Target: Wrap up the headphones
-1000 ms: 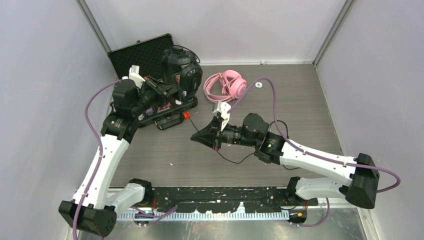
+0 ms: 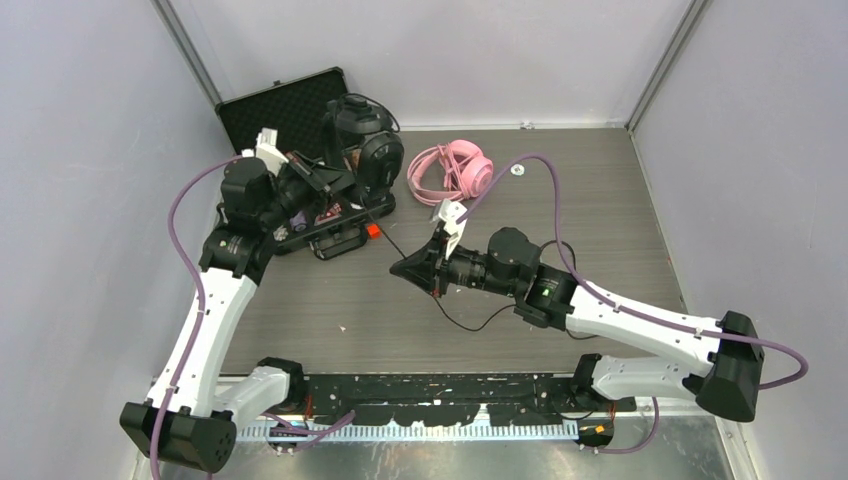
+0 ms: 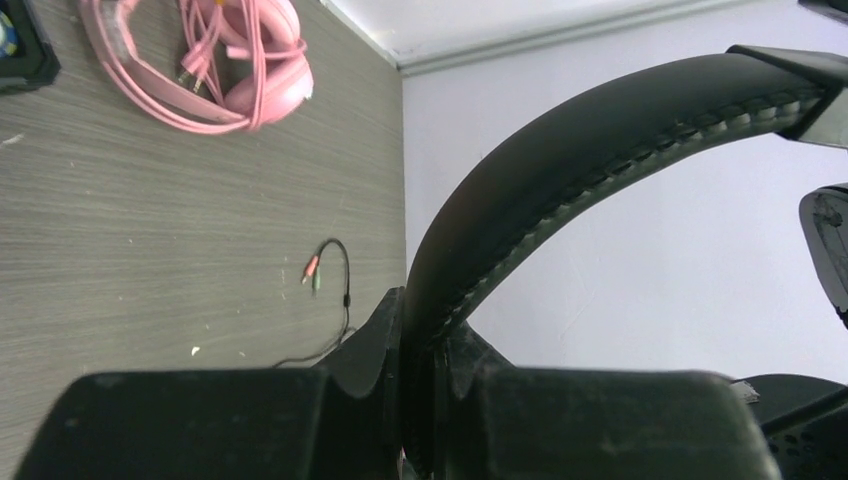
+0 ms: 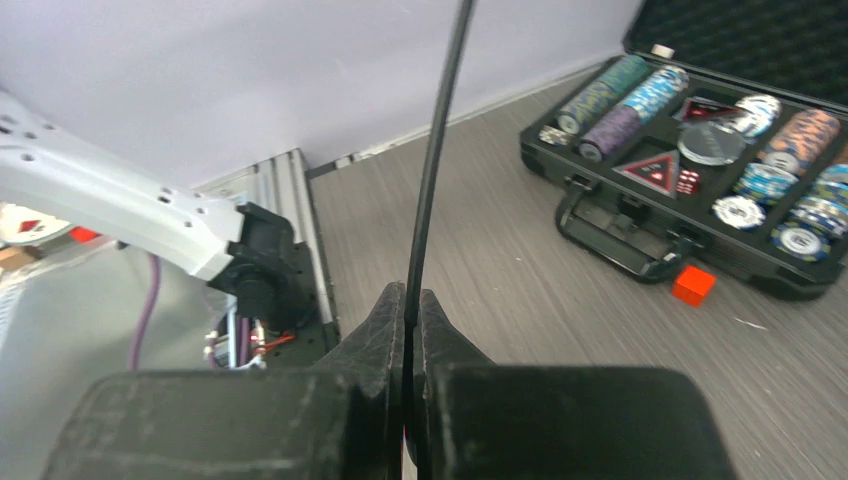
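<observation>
Black headphones (image 2: 380, 158) hang in the air over the open case at the back left. My left gripper is shut on their padded headband (image 3: 560, 160). Their thin black cable (image 4: 432, 170) runs down to my right gripper, which is shut on it over the middle of the table. Past that hand, in the top view, the cable (image 2: 465, 327) continues right along the table beneath the right arm. Its end, with red and green plugs (image 3: 312, 272), lies on the table in the left wrist view.
Pink headphones (image 2: 460, 170) with their cord wound round them lie at the back centre. The open black case (image 4: 700, 170) holds chips, and a small orange cube (image 4: 693, 285) sits beside its handle. The table's right side is mostly clear.
My right gripper went a little to the right, with the cable still in it. The left arm and black headphones have hardly moved.
</observation>
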